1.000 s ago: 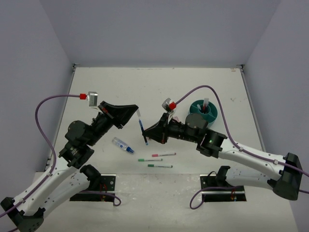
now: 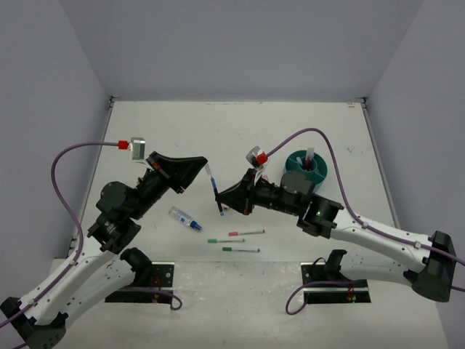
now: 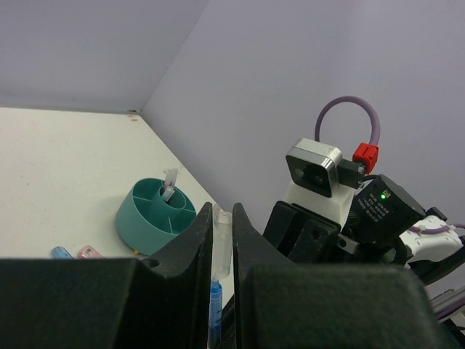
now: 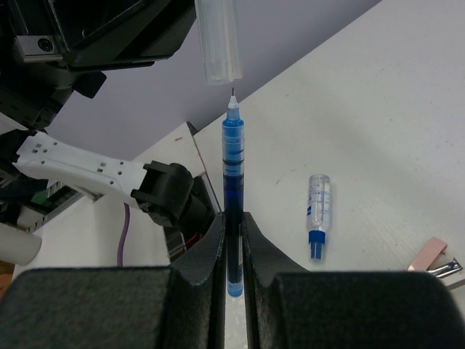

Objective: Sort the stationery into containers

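Note:
A clear cap is pinched in my left gripper, its open end pointing down. Below it, a blue pen stands nearly upright, with my right gripper shut on its lower part. In the right wrist view the bare pen tip lies just under the cap's mouth, with a small gap between. Both grippers meet above the middle of the table. The teal divided holder at the right has a few items in it.
A clear, blue-capped tube lies left of centre. Red, green and dark green markers lie near the front. A pink piece rests by a metal clipper. The back of the table is clear.
The right gripper and its pen have shifted slightly to the right, their angle changing a little. The left arm is almost still, and the loose stationery has not moved.

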